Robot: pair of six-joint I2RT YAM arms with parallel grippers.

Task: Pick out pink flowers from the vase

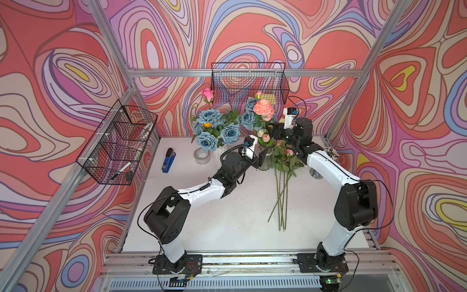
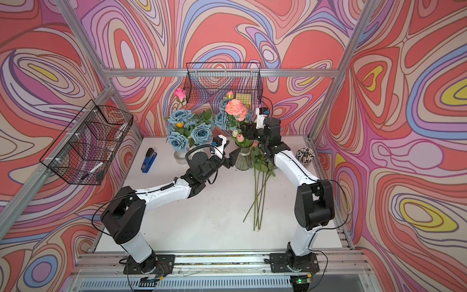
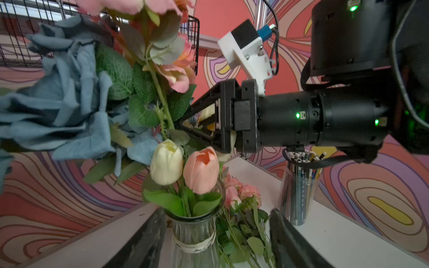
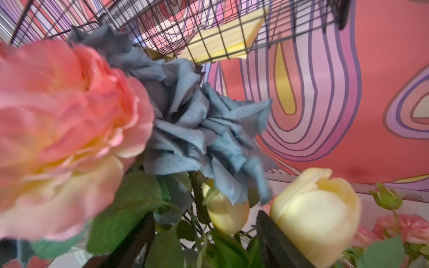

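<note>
A glass vase holds a large pink-coral rose, pink and cream tulips and blue flowers. My right gripper is open among these stems, the big pink rose at its left and a cream tulip at its right. My left gripper stands open in front of the vase, below the pink tulip. Several cut pink flowers lie on the table right of the vase, their long stems toward the front.
Blue roses stand at the left. A pen cup is at the right, a blue tool at the left. Wire baskets hang at the side and back. The front left of the table is clear.
</note>
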